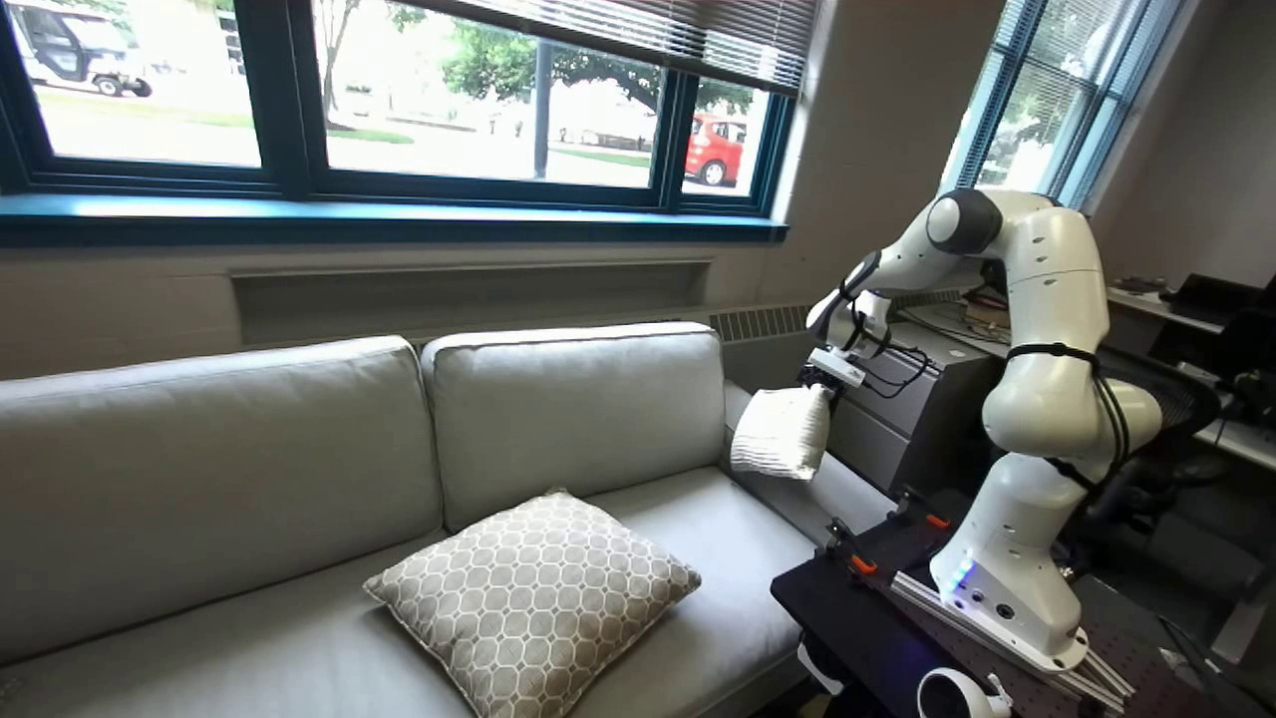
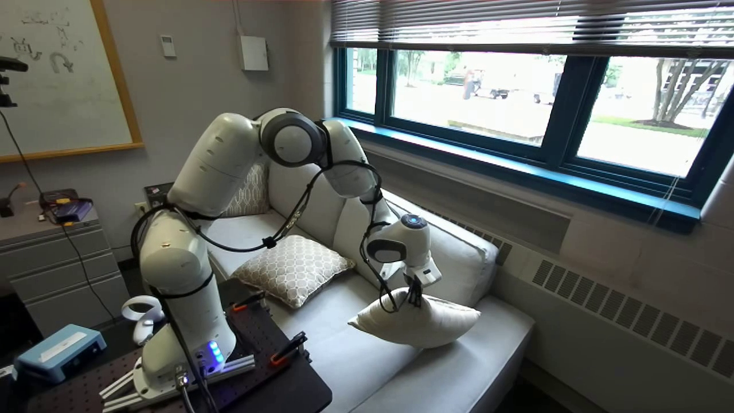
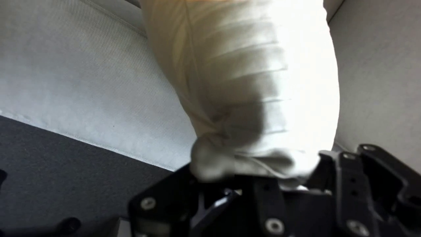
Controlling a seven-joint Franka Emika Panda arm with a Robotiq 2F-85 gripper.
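Observation:
A small white ribbed pillow hangs from my gripper above the right end of the sofa. In the second exterior view, the gripper pinches the white pillow along its upper edge, and the pillow looks clear of the seat. From the wrist, its bunched fabric fills the space between the dark fingers, which are shut on it. The patterned beige pillow lies on the middle of the sofa seat, apart from the gripper.
The grey sofa has bare seat at its left and around the patterned pillow. A window sill and wall run behind its backrest. The dark table bearing my base, with orange clamps, adjoins the sofa front.

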